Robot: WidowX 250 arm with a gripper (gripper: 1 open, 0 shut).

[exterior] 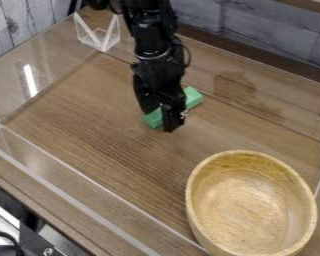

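My black gripper point(164, 115) reaches down from the top centre over a green object point(190, 100), which lies flat on the wooden table point(83, 150). The arm and fingers cover part of the green object, and its near end shows around the fingertips. The fingers appear apart. I cannot tell whether they touch the green object.
A large tan round bowl point(250, 220) sits at the front right. The left and middle of the table are clear. Clear plastic fixtures stand at the left and top edges, and a dark cable lies at the bottom left corner.
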